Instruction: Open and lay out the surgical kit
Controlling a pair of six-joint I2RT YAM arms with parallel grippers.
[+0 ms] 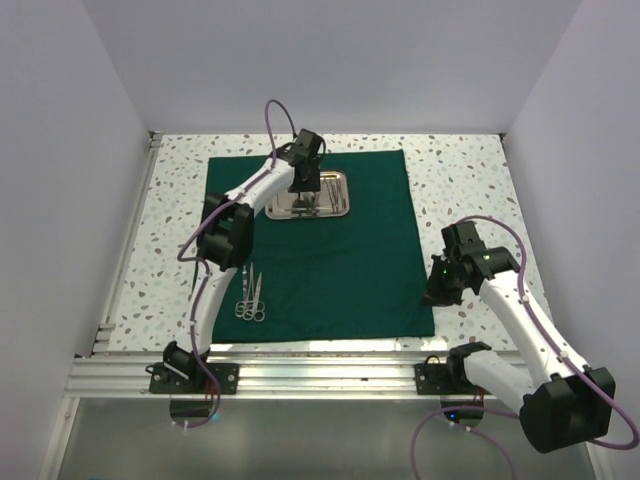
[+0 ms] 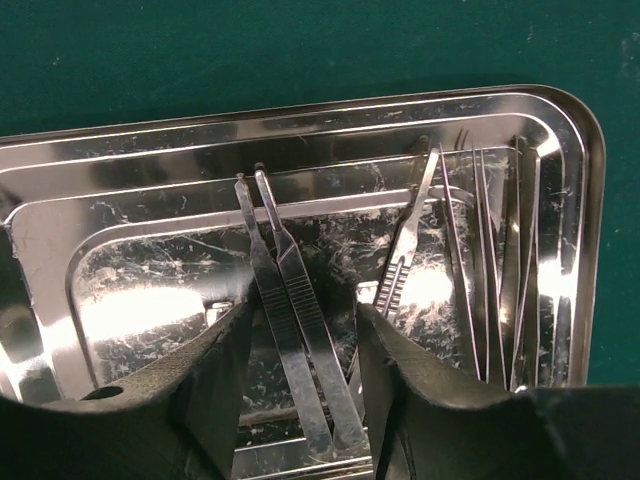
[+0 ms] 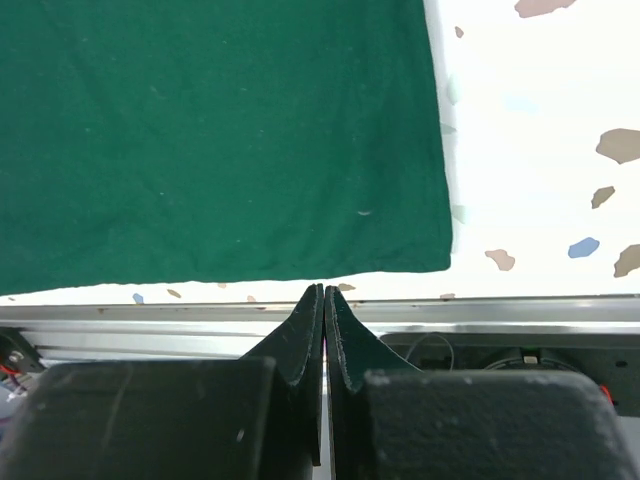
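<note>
In the top view a shiny metal tray (image 1: 340,207) lies on the green cloth (image 1: 330,270) near its far edge. My left gripper is over this tray with its fingers apart. Two flat metal handles (image 2: 312,320) lie side by side in the gap seen between the fingers; contact cannot be told. To their right are a ridged slim instrument (image 2: 405,245) and several thin tweezer-like tools (image 2: 487,260) along the tray's right side. Near the cloth's right edge, my right gripper is shut, nothing showing between its tips.
Ring-handled scissor-like instruments (image 1: 250,310) lie grouped at the cloth's front left, beside the left arm. Bare green cloth fills the middle and right. A metal rail (image 1: 320,362) runs along the table's front edge, and grey walls stand on the other sides.
</note>
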